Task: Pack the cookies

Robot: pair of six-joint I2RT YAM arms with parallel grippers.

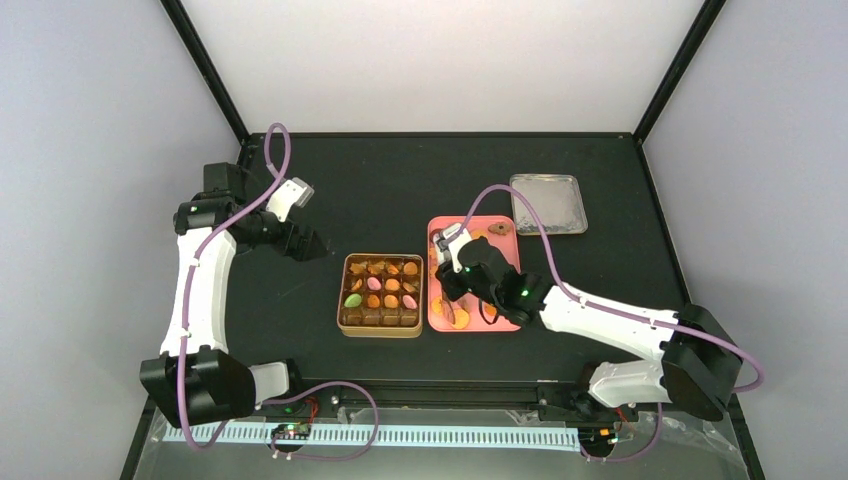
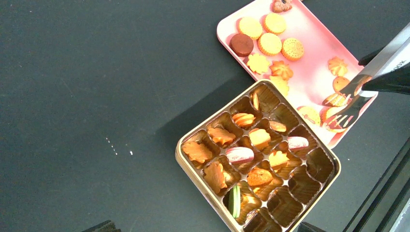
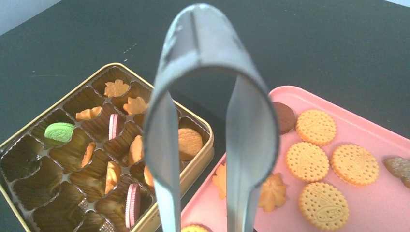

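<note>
The gold tin has brown compartments, several of them holding cookies, among them a green cookie and pink ones; its front row is empty. Right of it, the pink tray carries loose round and flower-shaped cookies and a dark chocolate one. My right gripper is over the tray's left side, with silver tongs at its fingers. The tongs' prongs stand apart; their lower tips are cut off in the right wrist view. My left gripper hangs open and empty, left of the tin.
An empty silver tray lies behind and to the right of the pink tray. The black table is clear behind the tin. Purple cables loop over both arms.
</note>
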